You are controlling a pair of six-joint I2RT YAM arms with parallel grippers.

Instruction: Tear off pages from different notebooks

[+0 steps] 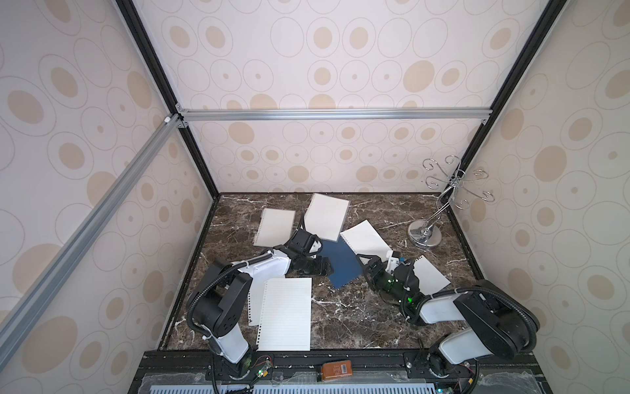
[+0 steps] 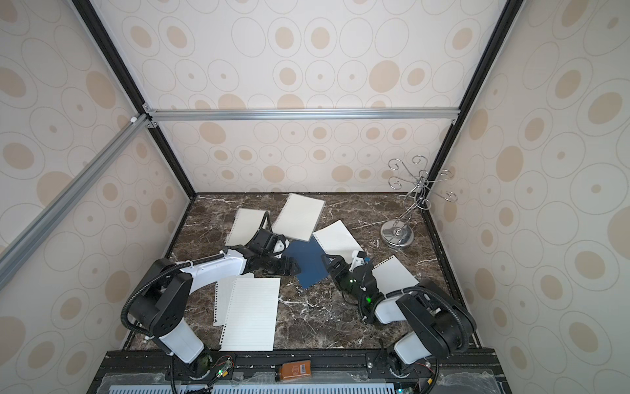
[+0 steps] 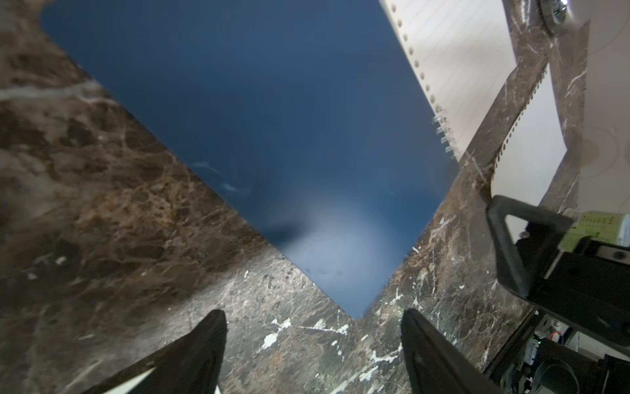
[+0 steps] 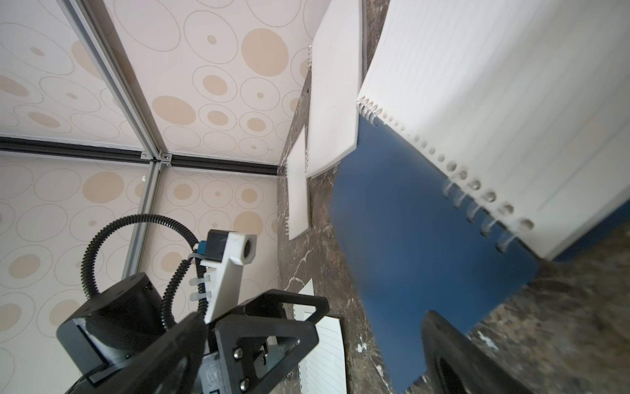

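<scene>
A spiral notebook with a blue cover (image 1: 336, 262) lies mid-table, its white ruled pages (image 4: 498, 111) beside the coils. My left gripper (image 1: 321, 266) hovers over the blue cover's left part, fingertips apart, nothing between them in the left wrist view. My right gripper (image 1: 370, 266) is open at the cover's right, near the coils, with nothing between its fingers. Other notebooks lie at the back (image 1: 274, 226), at the right (image 1: 430, 275) and at the front left (image 1: 284, 314).
A chrome stand (image 1: 424, 233) is at the back right. Dark marble table (image 2: 315, 315) is bare at front centre; patterned walls enclose it.
</scene>
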